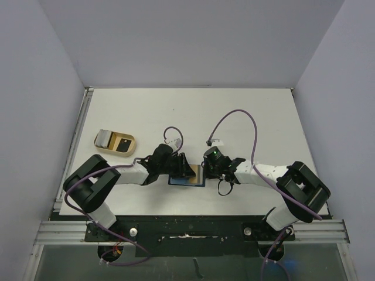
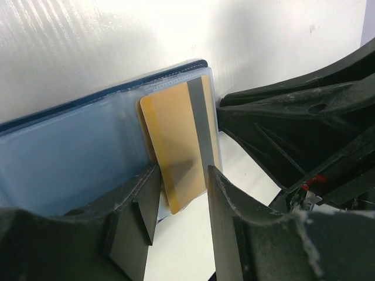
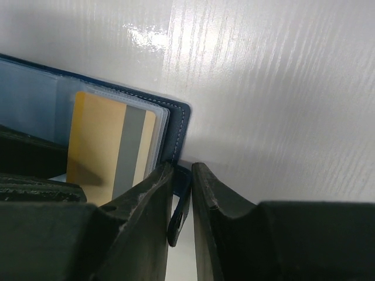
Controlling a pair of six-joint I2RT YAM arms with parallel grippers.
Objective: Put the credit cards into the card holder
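Observation:
The blue card holder (image 1: 177, 182) lies unfolded at the front middle of the table. A tan card (image 2: 179, 129) with a grey stripe lies in the clear pocket at the holder's right end, close to the pocket's outer edge. Over this card my left gripper stands open, one fingertip by the card's left edge and the other above its striped side, the card not pinched between them. My right gripper is shut on the holder's dark cover (image 3: 179, 123) at its right edge. The lower part of the card is partly hidden by the fingers.
At the table's left stands a tan tray (image 1: 132, 146) with several pale cards (image 1: 104, 139) and a black card (image 1: 123, 144). The back and right of the white table (image 1: 193, 105) are clear. The two grippers are close together over the holder.

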